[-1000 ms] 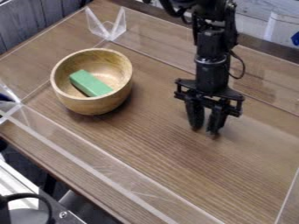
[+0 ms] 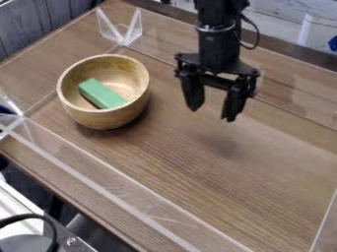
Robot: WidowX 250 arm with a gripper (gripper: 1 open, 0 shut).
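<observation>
My black gripper [image 2: 215,94] hangs above the middle-back of the wooden table, its two fingers spread open and pointing down, with nothing visible between them. To its left, apart from it, a light wooden bowl [image 2: 102,121] holds a green block [image 2: 102,94].
The wooden table [image 2: 198,197] is bare in the front and right. Clear tape or plastic pieces lie along its left and back edges. A white wall stands at the back right, and a dark cable with metal parts sits at the bottom left.
My gripper has risen from low over the table toward the back, moving up and slightly left. The bowl and block have not moved.
</observation>
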